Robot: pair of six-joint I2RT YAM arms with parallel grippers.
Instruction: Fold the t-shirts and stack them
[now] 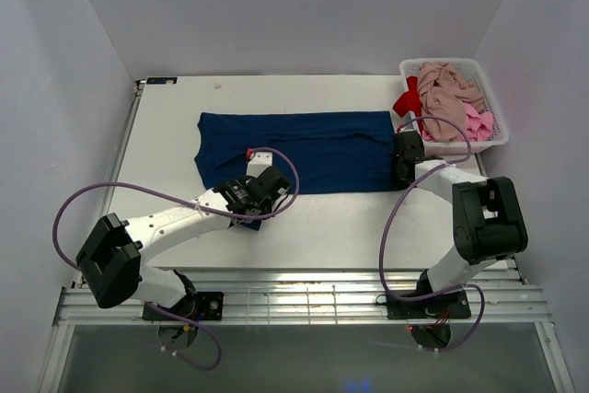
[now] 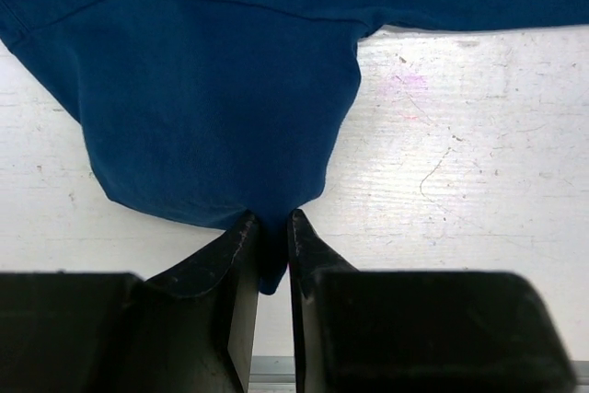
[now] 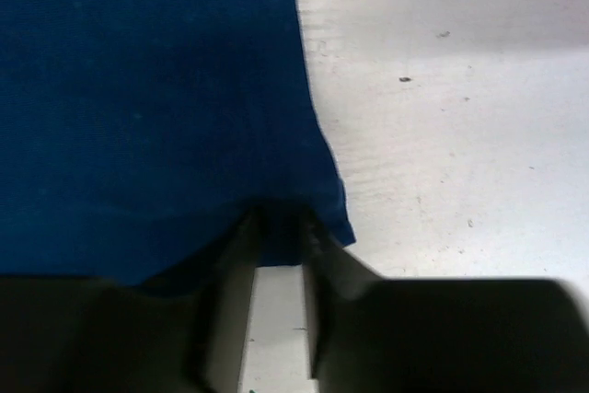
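Observation:
A navy T-shirt lies spread across the white table. In the left wrist view, a tip of its fabric is gathered between the close-set fingers of my left gripper, near the table's front. My right gripper is over the shirt's corner at the right end, its fingertips blurred and close together; whether they grip the cloth I cannot tell.
A white basket holding pink, red and beige garments stands at the back right, close beside the shirt and right arm. Bare table shows left of the shirt and along the front.

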